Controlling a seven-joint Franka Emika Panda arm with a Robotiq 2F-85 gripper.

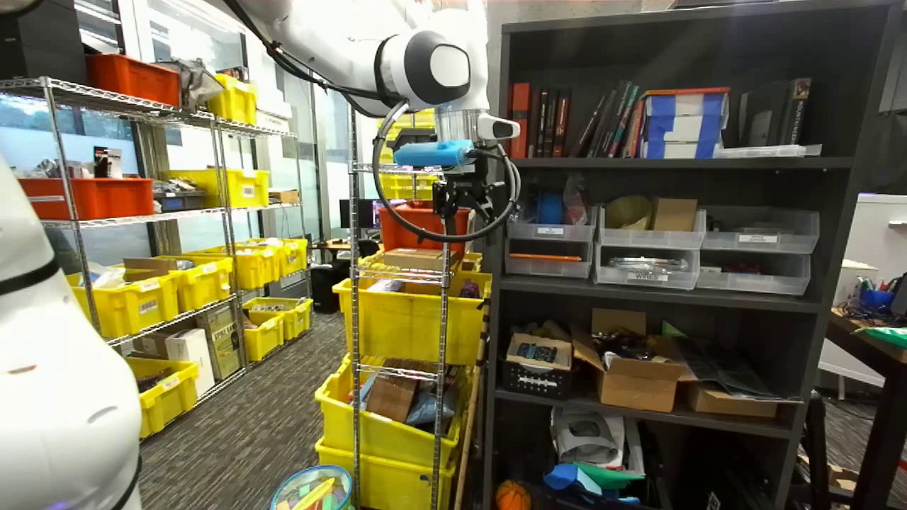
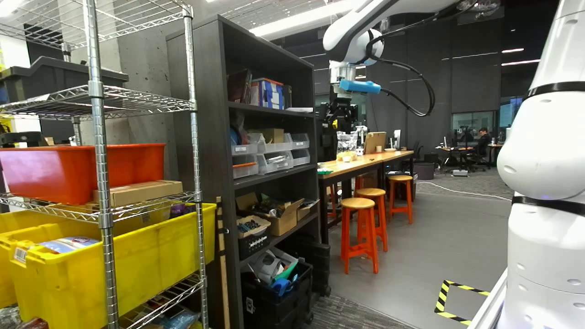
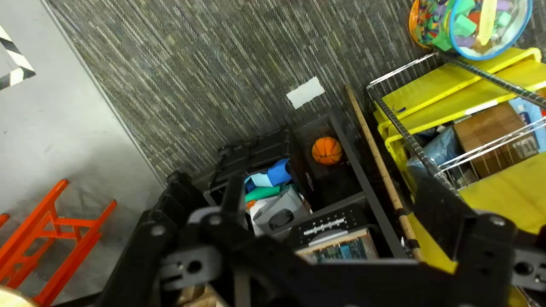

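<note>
In the wrist view my gripper is open, its black fingers [image 3: 235, 197] wide apart, with nothing between them. It points down over the dark shelf unit and the carpet, well above the floor. Exterior view 1 has the gripper [image 1: 463, 204] hanging high in front of the wire rack, just left of the bookcase [image 1: 672, 293]. From the other side, exterior view 2 shows my gripper [image 2: 338, 114] in the air to the right of that bookcase. No object is touching it.
A wire rack [image 1: 446, 306] with yellow bins [image 1: 417, 327] stands beside the bookcase. An orange ball [image 3: 326, 151] lies low in the shelf unit, near a wooden pole [image 3: 376, 153]. Orange stools [image 2: 359, 236] and a long table [image 2: 364, 161] stand beyond. Carpet [image 3: 204, 66] is largely clear.
</note>
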